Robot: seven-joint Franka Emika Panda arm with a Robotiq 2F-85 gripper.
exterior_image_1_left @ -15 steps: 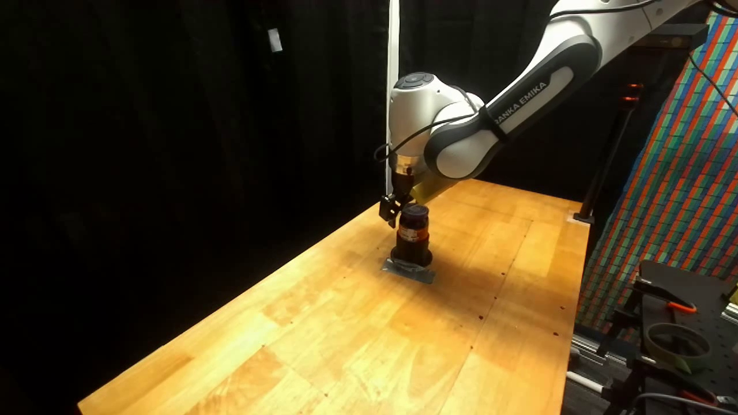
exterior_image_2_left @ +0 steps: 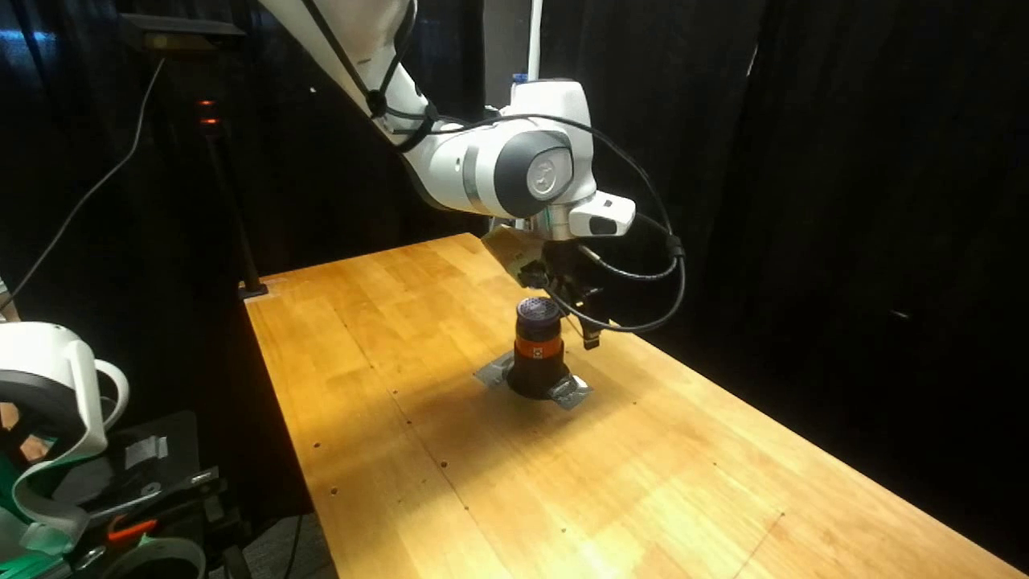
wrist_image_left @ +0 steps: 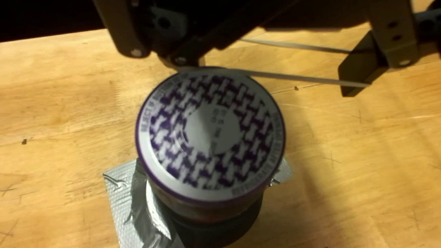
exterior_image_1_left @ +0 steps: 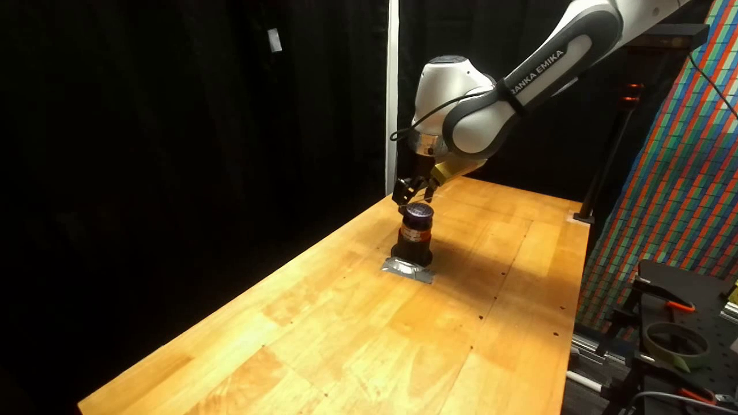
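A jar with a purple-and-white patterned lid [wrist_image_left: 213,128] stands in a dark round holder [exterior_image_2_left: 536,379] on the wooden table. Its orange-red label [exterior_image_2_left: 538,348] shows below the lid. Silver tape [wrist_image_left: 124,198] fastens the holder down. My gripper is open above the jar, its fingers spread wide. One dark finger [wrist_image_left: 366,62] is out to the right of the lid in the wrist view; the other is close to the lid's far edge. A thin pale band [wrist_image_left: 297,77] stretches between the fingers and crosses that edge. Whether it touches the lid, I cannot tell.
The wooden table [exterior_image_1_left: 360,332] is otherwise bare around the jar. A dark post [exterior_image_2_left: 231,203] rises at its far corner. Loops of cable [exterior_image_2_left: 675,280] hang beside the gripper. A side bench [exterior_image_1_left: 692,290] with tools stands off the table edge.
In exterior view 1, my arm and gripper have risen and shifted right.
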